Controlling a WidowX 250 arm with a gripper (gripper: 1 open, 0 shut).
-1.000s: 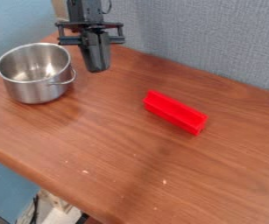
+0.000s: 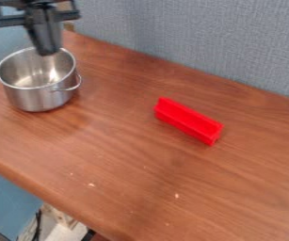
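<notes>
My gripper (image 2: 43, 41) hangs at the top left, over the steel pot (image 2: 36, 94), its dark fingers blurred and shut, with nothing visible between them. The pot stands at the left of the wooden table. A red block (image 2: 187, 121) lies alone at the centre right.
The wooden table (image 2: 144, 188) is bare in the middle and front. A grey padded wall (image 2: 210, 42) runs along the back. The table's left edge drops to a blue surface at lower left.
My gripper has moved left and slightly up, from right of the pot to over it. The pot and red block have not moved.
</notes>
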